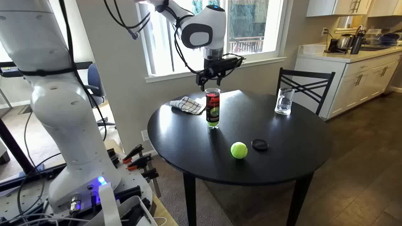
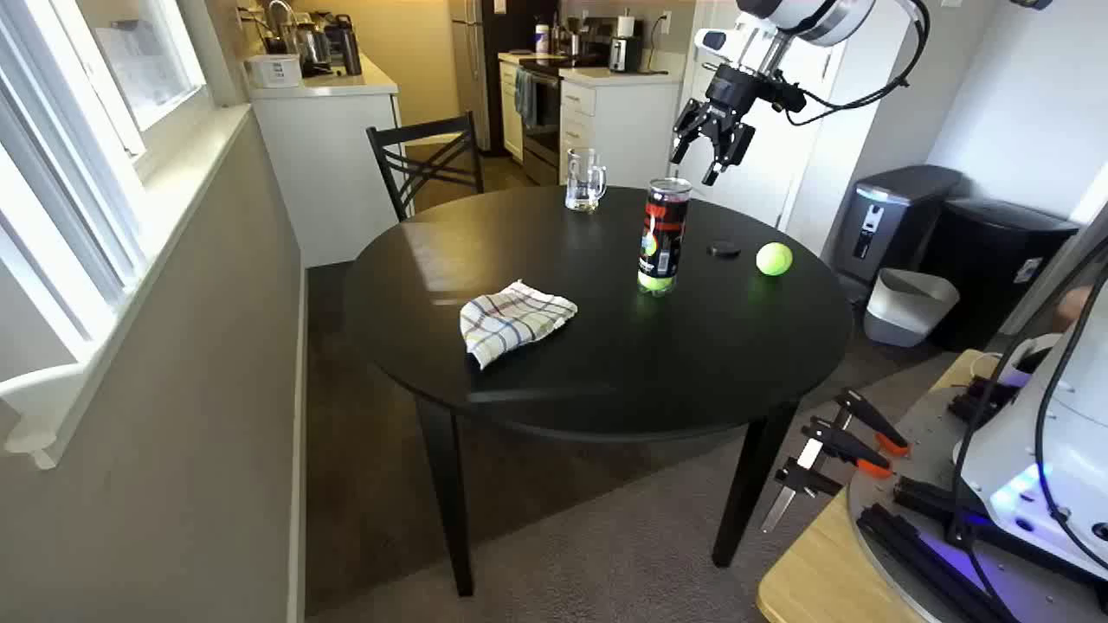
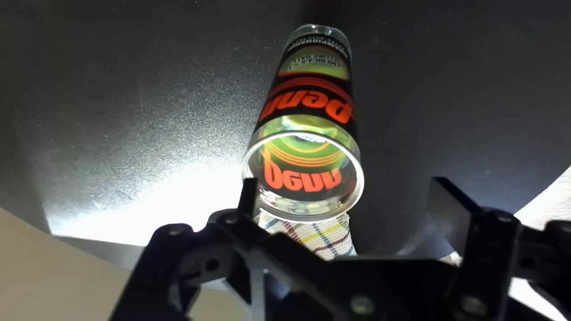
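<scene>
A clear tennis ball can (image 1: 213, 106) with a black and red label stands upright on the round black table (image 1: 279, 131). Its top is uncovered in the wrist view, where I look down into the can (image 3: 316, 104). A green ball shows low inside it. One loose tennis ball (image 1: 239, 150) rests on the table, close to a flat black lid (image 1: 260, 144). My gripper (image 2: 693, 166) is open above the table near the can's rim, its fingers spread wide. The can's rim shows between the fingertips in the wrist view; the left finger (image 3: 247, 199) appears beside or over the rim, and contact cannot be judged.
A checked cloth (image 2: 514, 318) lies crumpled on the window side of the table. Towards the kitchen stands a glass mug (image 1: 284, 101), with a black chair (image 1: 307, 84) behind it. Bare tabletop surrounds the ball and lid.
</scene>
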